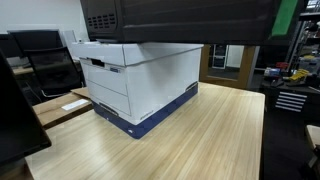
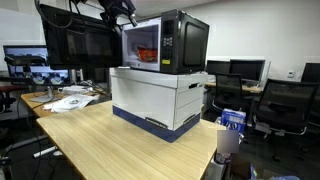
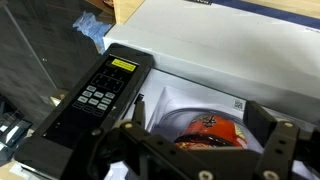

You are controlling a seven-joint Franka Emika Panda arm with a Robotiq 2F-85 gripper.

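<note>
A black microwave (image 2: 186, 42) stands with its door (image 2: 72, 45) swung wide to the left. Inside its pale cavity sits a red item (image 2: 148, 55), possibly a bowl. From the wrist, the same red item (image 3: 215, 128) shows on what looks like a round glass turntable, partly covered by my gripper's body. My gripper is open in front of the cavity, its dark fingers (image 3: 137, 110) spread apart and nothing seen between them. The keypad panel (image 3: 98, 95) lies left of the fingers. In exterior view 1 neither the gripper nor the red item shows.
A white box (image 2: 160, 98) on a blue base (image 1: 150, 122) holds the microwave up. The wooden table (image 1: 190, 140) is bare in front of them. A small blue-and-white carton (image 2: 233, 120) stands by the table's right end; office chairs (image 2: 282, 106) are behind.
</note>
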